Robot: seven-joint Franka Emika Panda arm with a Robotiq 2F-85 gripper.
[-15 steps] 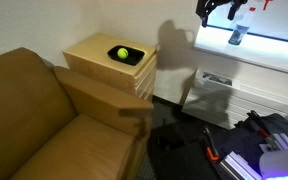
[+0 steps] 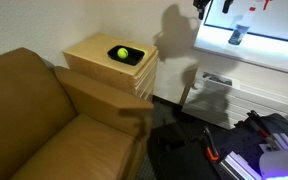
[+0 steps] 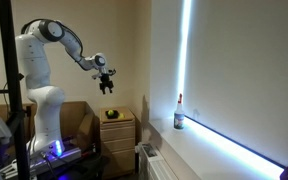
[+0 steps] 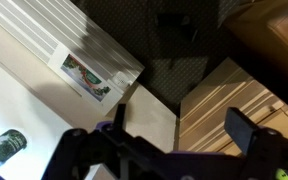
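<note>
A yellow-green ball (image 2: 123, 52) lies in a black tray (image 2: 137, 58) on top of the wooden cabinet (image 2: 99, 58). In exterior view 2 my gripper (image 3: 106, 92) hangs in the air above that cabinet, well clear of it. The wrist view shows its two dark fingers (image 4: 239, 128) spread wide, with nothing between them. A bottle (image 3: 179, 112) with a red top stands upright on the white sill, away from the gripper. Only a sliver of the ball (image 4: 282, 175) shows at the wrist view's lower right edge.
A brown couch (image 2: 79, 140) fills the left of exterior view 1. Below the sill is a white radiator (image 2: 224, 100). Dark floor (image 2: 174, 135) lies between couch and robot base, with small dark items on it. The air around the gripper is free.
In exterior view 1 my gripper has shifted slightly and turned at the top edge of the view. The ball, tray and bottle have stayed where they were.
</note>
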